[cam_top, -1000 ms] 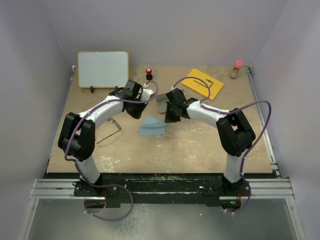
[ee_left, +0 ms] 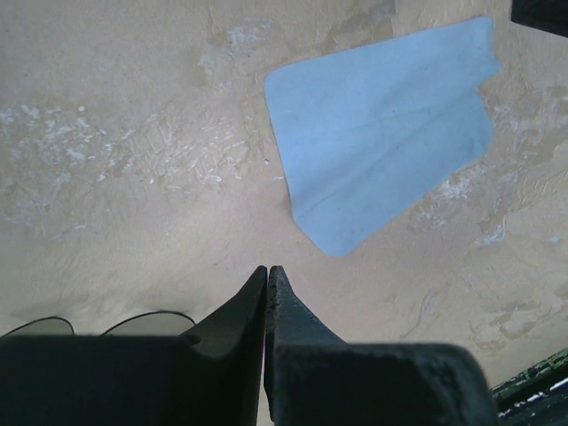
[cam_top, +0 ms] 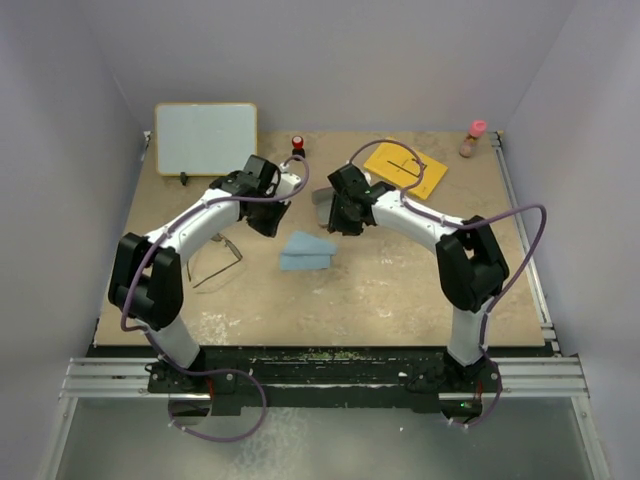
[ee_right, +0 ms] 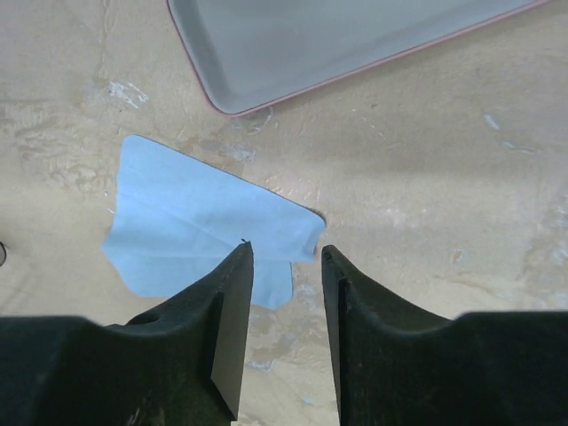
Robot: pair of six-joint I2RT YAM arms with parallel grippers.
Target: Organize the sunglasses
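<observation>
The sunglasses (cam_top: 215,262) lie on the table at the left, below my left gripper; their dark thin rims (ee_left: 142,315) show at the lower edge of the left wrist view. A light blue cloth (cam_top: 305,258) lies flat at the middle, its near part folded or creased. My left gripper is shut, with nothing visible between its fingertips, above the table beside the cloth. My right gripper is part open above the cloth's edge, nothing between its fingers.
A grey tray (ee_right: 355,62) sits behind the cloth, partly under the right arm. A whiteboard (cam_top: 206,138), a yellow board (cam_top: 420,172), a red-capped bottle (cam_top: 298,145) and a pink-capped bottle (cam_top: 472,140) stand at the back. The front table is clear.
My left gripper has shifted slightly to the left. My right gripper moved back over the last second.
</observation>
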